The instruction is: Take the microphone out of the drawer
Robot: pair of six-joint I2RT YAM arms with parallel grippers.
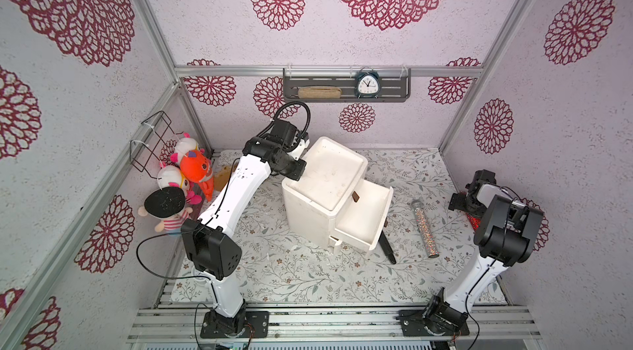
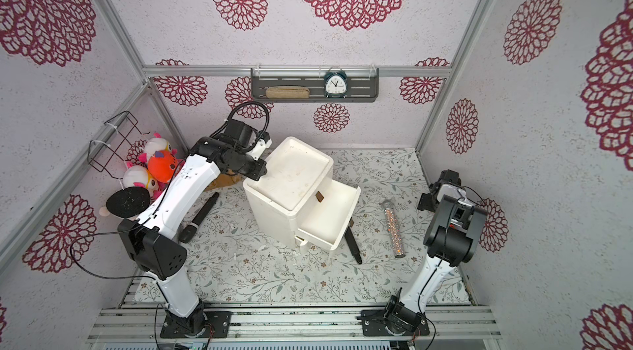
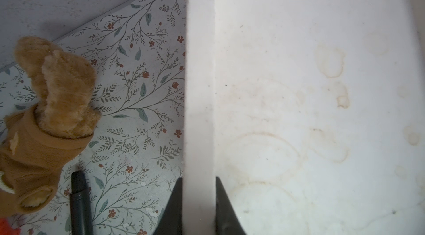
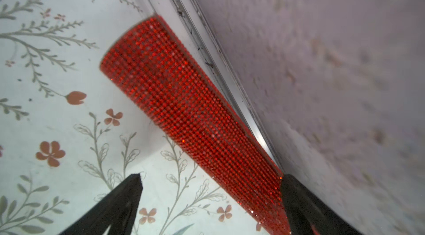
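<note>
The white drawer stands pulled out of the white cabinet. Its visible floor is bare except for a small brown piece at the back. My left gripper is shut on the cabinet's left rim, one finger on each side. Against the right wall lies a red glittery microphone on the table; its lower end runs out of the right wrist view. Over it my right gripper is open, the right finger overlapping the red body in view and the left one over the tablecloth.
A glittery pinkish microphone lies between drawer and right arm. A black one lies partly under the drawer, and another dark one left of the cabinet. Plush toys crowd the left wall. The front table is clear.
</note>
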